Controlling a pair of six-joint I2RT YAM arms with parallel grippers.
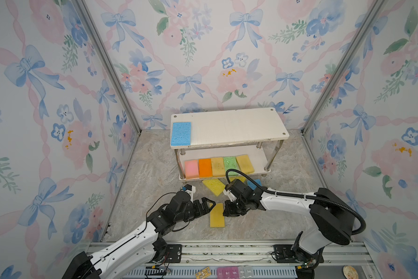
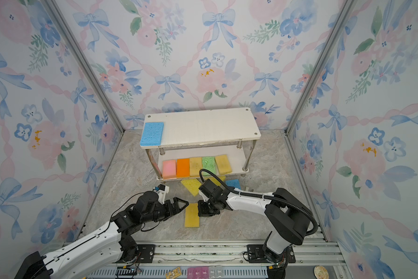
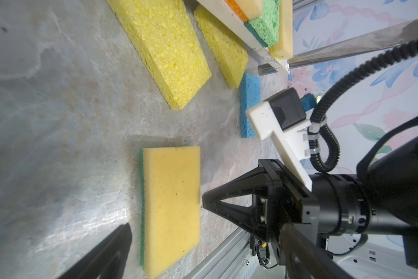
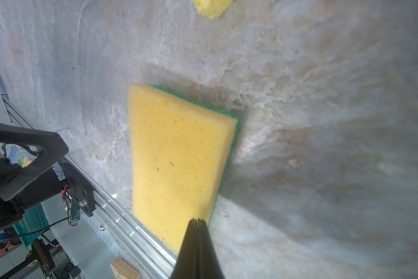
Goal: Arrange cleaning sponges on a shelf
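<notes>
A yellow sponge with green backing (image 1: 217, 215) lies on the counter at the front middle. My left gripper (image 1: 205, 206) stands open above and left of it, empty. My right gripper is shut at the sponge's right edge, nothing seen between its fingers. Two yellow sponges (image 3: 162, 51) and a blue one (image 3: 250, 104) lie before the shelf (image 1: 227, 119). The lower tier holds a row of pink (image 1: 191, 168), orange (image 1: 205, 167), yellow, green (image 1: 230, 165) and yellow sponges. A blue sponge (image 1: 181, 133) lies at the top tier's left.
Most of the shelf's top is clear. Bare counter (image 1: 153, 172) lies to either side of the shelf. A metal rail runs along the front edge, and patterned walls enclose the back and sides.
</notes>
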